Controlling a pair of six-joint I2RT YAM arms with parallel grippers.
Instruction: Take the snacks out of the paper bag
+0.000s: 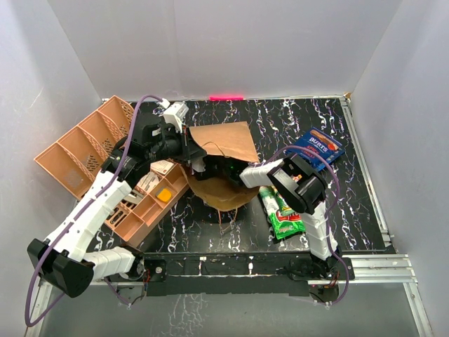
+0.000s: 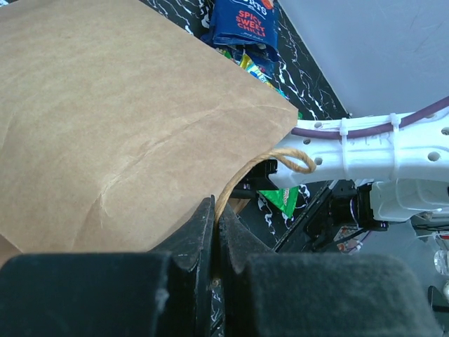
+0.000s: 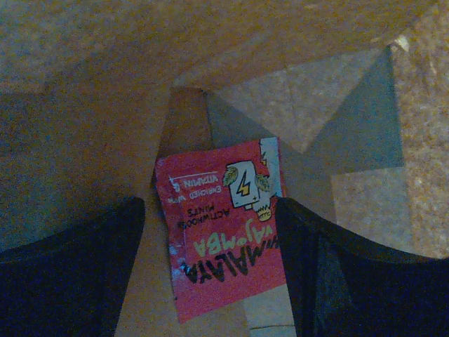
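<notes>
The brown paper bag (image 1: 219,137) lies on its side, mouth facing the front. My left gripper is shut on its twisted rope handle (image 2: 245,168) at the top edge. My right gripper reaches inside the bag, fingers apart either side of a red mints packet (image 3: 214,175) lying on the bag's floor. In the top view the right gripper is hidden in the bag.
Right of the bag lie a blue Burts crisp bag (image 1: 316,147) and green snack packs (image 1: 284,223) on the black marble table. A peach plastic divided organiser (image 1: 77,151) fills the left side. The walls enclose the table.
</notes>
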